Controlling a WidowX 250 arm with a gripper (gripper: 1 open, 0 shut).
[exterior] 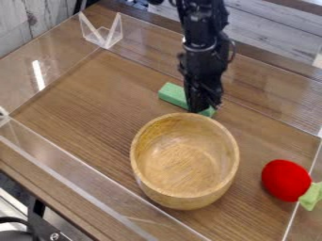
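Observation:
My gripper point(195, 103) reaches down from the top centre onto a green block point(174, 93) lying on the wooden table behind a large yellow bowl point(184, 174). The fingertips are at the block, partly over it. The gripper looks narrow; whether anything is between its fingers is too small to tell.
A red round object point(284, 180) with a light green piece point(310, 198) beside it lies at the right. A clear wire-like holder point(98, 28) stands at the back left. The left of the table point(70, 113) is otherwise clear.

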